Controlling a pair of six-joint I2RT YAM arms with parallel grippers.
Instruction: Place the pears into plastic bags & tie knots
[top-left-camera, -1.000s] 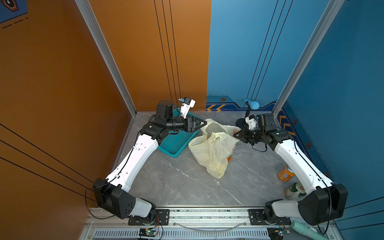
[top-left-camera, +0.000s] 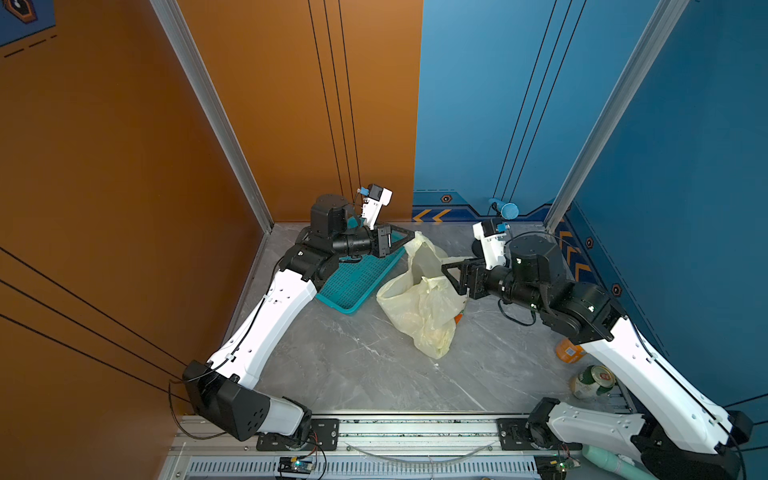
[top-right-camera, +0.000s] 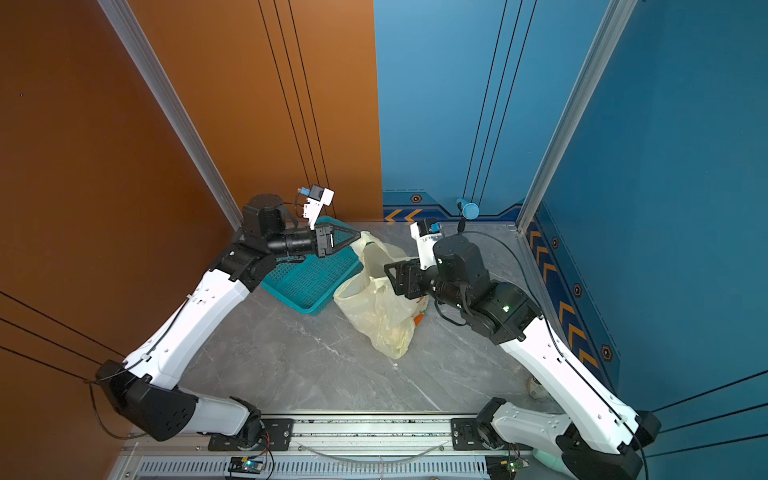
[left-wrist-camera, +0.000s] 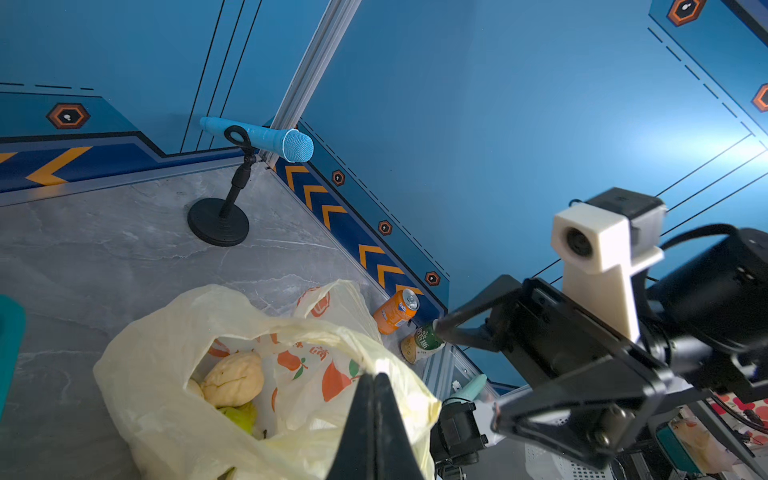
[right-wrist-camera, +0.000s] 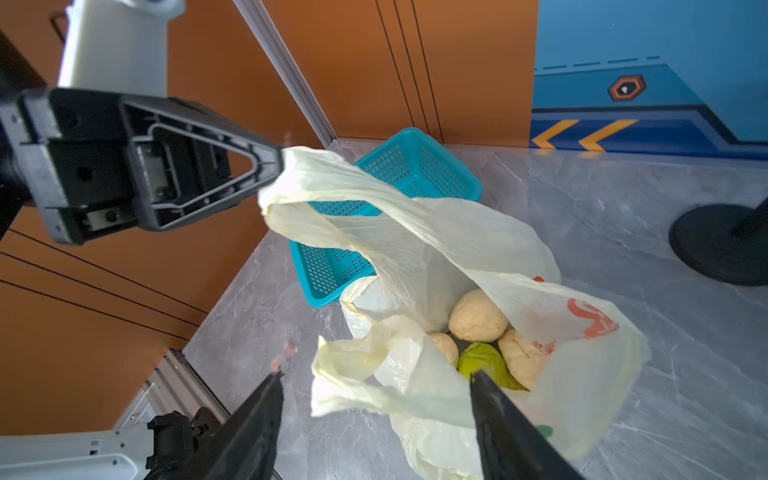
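Note:
A pale yellow plastic bag (top-left-camera: 421, 315) with red and green print stands in mid-table, its mouth gaping upward. Inside it are several tan bread rolls (right-wrist-camera: 477, 317) and a green pear (right-wrist-camera: 485, 362). My left gripper (top-left-camera: 412, 235) is shut on the thin upper edge of the bag and holds that corner up, as the right wrist view also shows. My right gripper stands open above the near side of the bag. A bag handle (right-wrist-camera: 364, 360) lies in view between its spread fingers, not gripped.
A teal basket (top-left-camera: 345, 299) sits behind and left of the bag. At the back right is a blue microphone (left-wrist-camera: 272, 141) on a black stand (left-wrist-camera: 219, 221). An orange can (top-left-camera: 569, 350) and another can (top-left-camera: 593, 382) stand at right. The front table is clear.
My right gripper has moved left and up from the bag's right side to over its near side, and the raised right arm swung with it. The left gripper has risen slightly with the bag's corner.

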